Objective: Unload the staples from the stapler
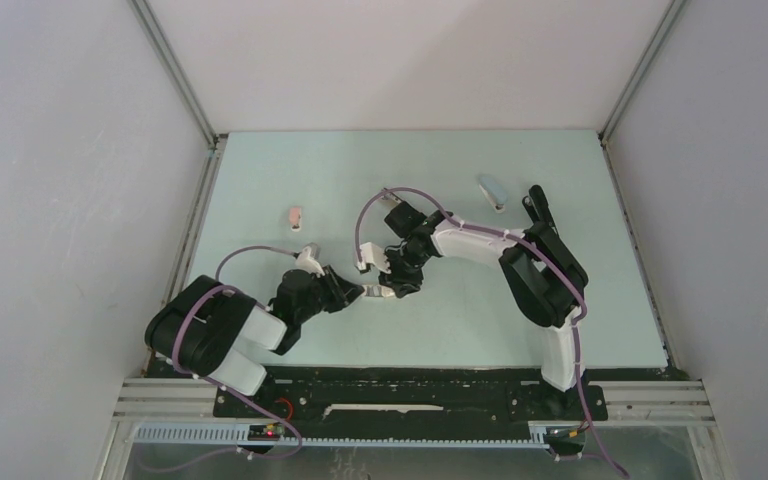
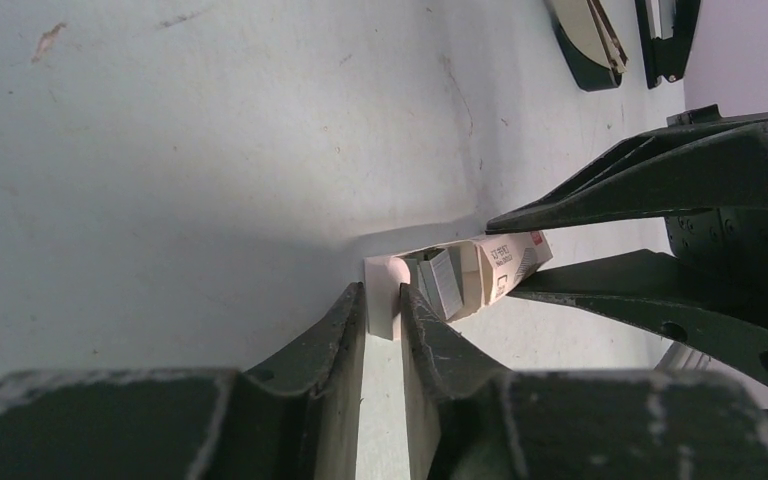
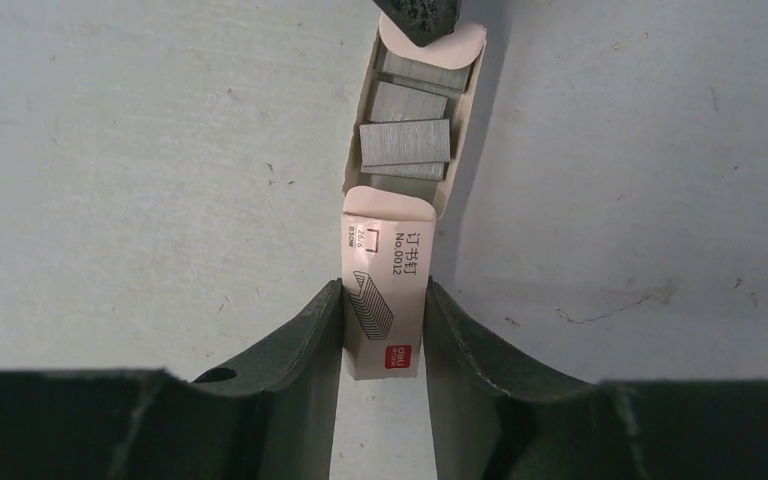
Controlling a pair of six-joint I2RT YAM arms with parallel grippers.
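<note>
A small cardboard staple box [image 1: 375, 291] lies between the grippers, its inner tray pulled out and holding several grey strips of staples [image 3: 404, 142]. My right gripper is shut on the pale pink sleeve labelled No.0012. My left gripper has its fingertips close around the tray's pink end; in the right wrist view one dark fingertip rests at that end. How far its fingers are parted is hard to judge.
A small pink item [image 1: 295, 216] sits at the left, a light blue stapler [image 1: 491, 190] at the back right, and a dark stapler [image 1: 538, 205] beside it. In the left wrist view, open stapler parts [image 2: 588, 45] lie beyond the box. The front middle of the table is clear.
</note>
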